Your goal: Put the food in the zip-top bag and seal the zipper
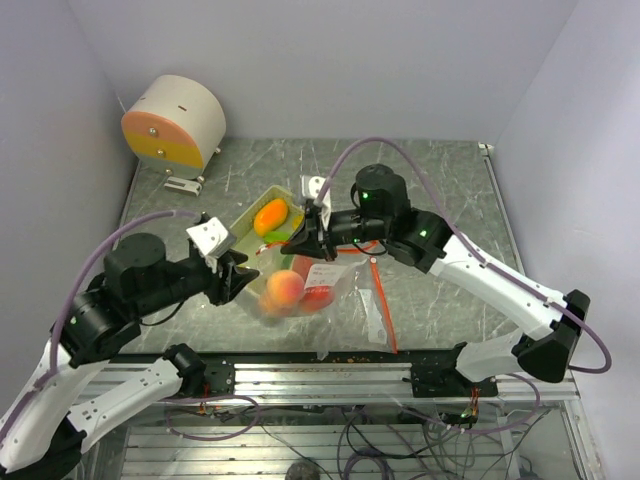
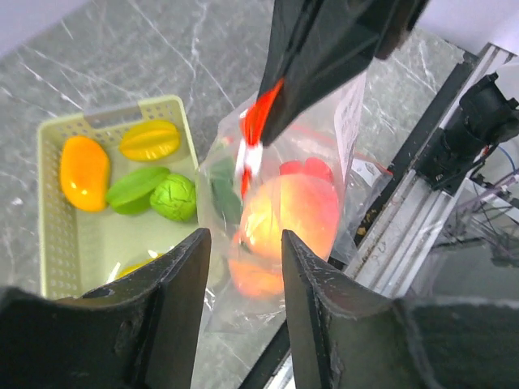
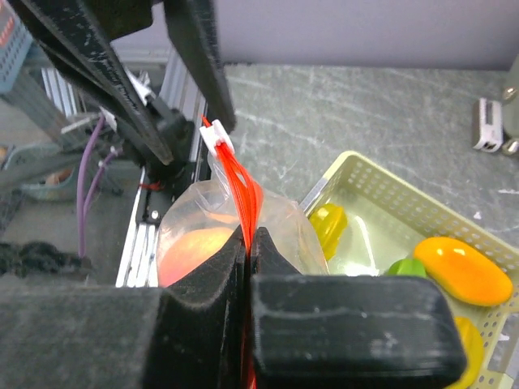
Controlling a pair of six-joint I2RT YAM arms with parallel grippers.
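A clear zip top bag [image 2: 219, 194] with an orange zipper strip lies in front of the basket, holding a peach [image 1: 284, 288] and other red and orange food. My right gripper is shut on the orange zipper strip [image 3: 242, 190], near the strip's end where a white slider [image 3: 217, 138] sits. In the left wrist view the right fingers come down from above, pinching the strip. My left gripper is parted, with nothing held between its fingertips, just to the left of the strip's end. Part of the bag's mouth hides behind the right gripper.
A pale green basket [image 2: 50, 203] with a mango [image 2: 84, 173], green produce [image 2: 173, 197] and a yellow fruit [image 2: 151, 140] stands behind the bag. A toy bread bin [image 1: 175, 125] is at back left. The counter's right side is clear.
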